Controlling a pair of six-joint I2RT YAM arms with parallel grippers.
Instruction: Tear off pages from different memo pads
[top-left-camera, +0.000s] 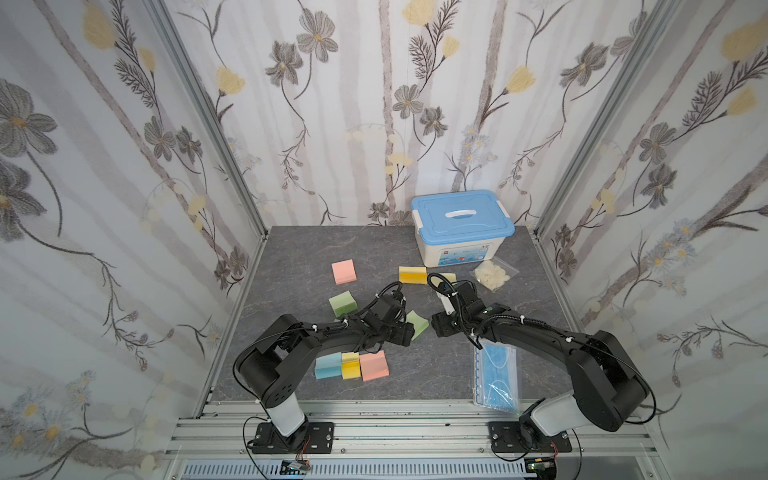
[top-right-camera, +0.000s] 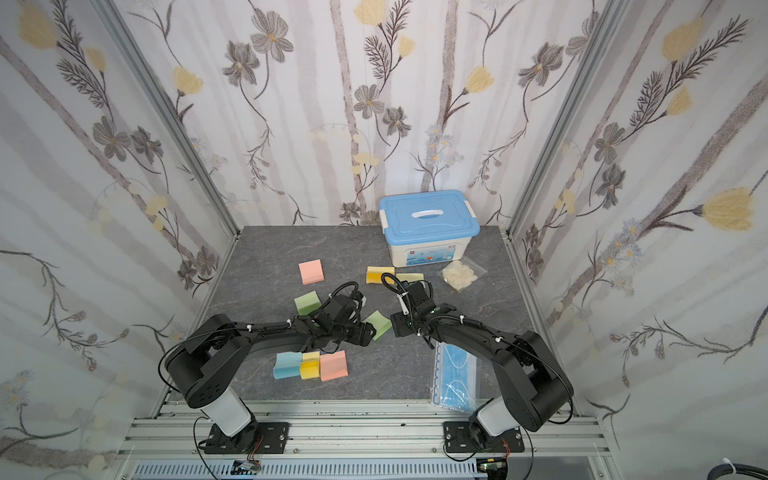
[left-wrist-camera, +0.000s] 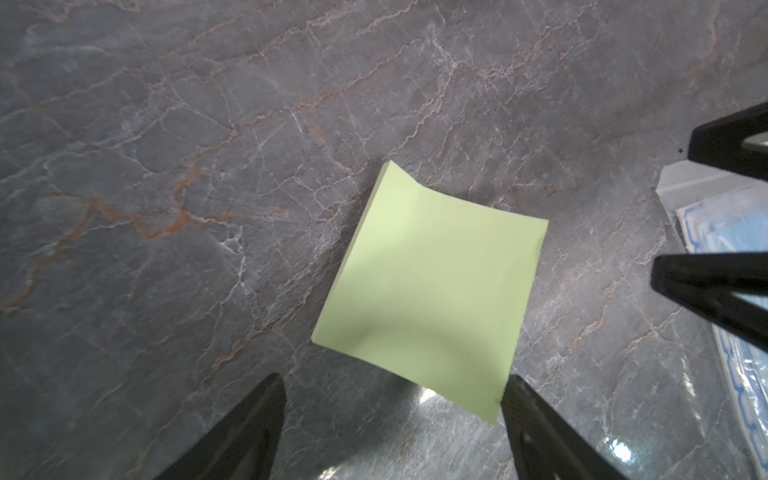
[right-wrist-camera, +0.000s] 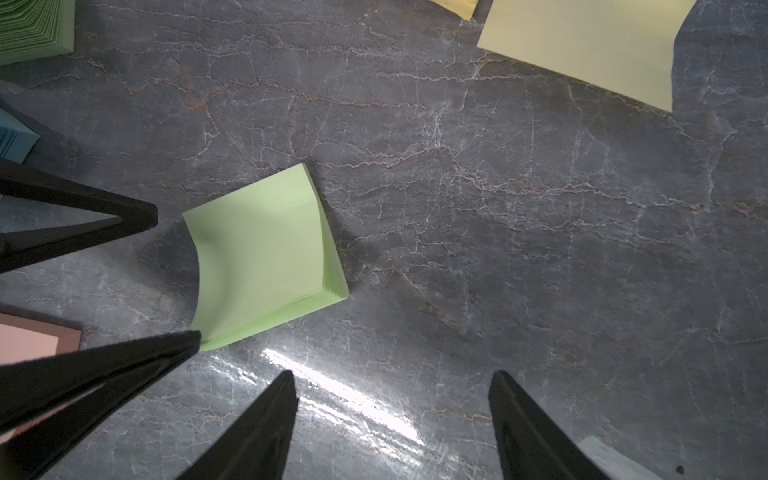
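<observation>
A green memo pad (left-wrist-camera: 436, 292) lies on the table between my two grippers, its top sheet curved up at one edge. My left gripper is open at one side of it, one fingertip overlapping the pad's corner; whether they touch I cannot tell. On the opposite side, my right gripper has its fingers apart with only bare table between them, clear of the pad. A second green pad (top-left-camera: 342, 303) and a pink pad (top-left-camera: 344, 272) lie farther left. Blue (top-left-camera: 328, 366), yellow (top-left-camera: 350, 366) and pink (top-left-camera: 373, 365) pads line up near the front.
At the back are an orange-yellow pad (top-left-camera: 413, 275) and a pale yellow pad (right-wrist-camera: 588, 48). The blue-lidded box (top-left-camera: 462, 220) stands behind them, with a clear bag (top-left-camera: 491, 275) beside it. A packet of blue masks (top-left-camera: 497, 380) lies front right. The back left table has a pink pad on it.
</observation>
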